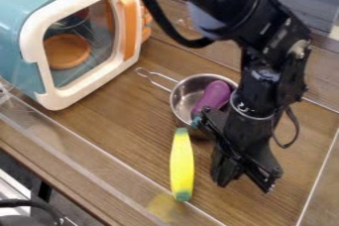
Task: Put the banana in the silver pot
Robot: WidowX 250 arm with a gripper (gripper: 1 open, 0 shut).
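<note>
A yellow banana point(181, 165) with greenish ends lies on the wooden surface, its length running toward the camera. Just beyond its far end stands the silver pot point(189, 93), its wire handle pointing left. A purple eggplant-like object point(213, 98) rests inside the pot, partly behind the arm. To the banana's right is my black gripper point(244, 173), low over the surface, with a visible strip of wood between it and the banana. Its dark fingers blend together, so their spread is unclear. The pot's right side is hidden by the arm.
A blue and white box-like oven point(69, 89) with an orange round piece point(66, 52) inside occupies the far left. A dark cable crosses the lower left corner. Bare wood lies left of the banana and along the front.
</note>
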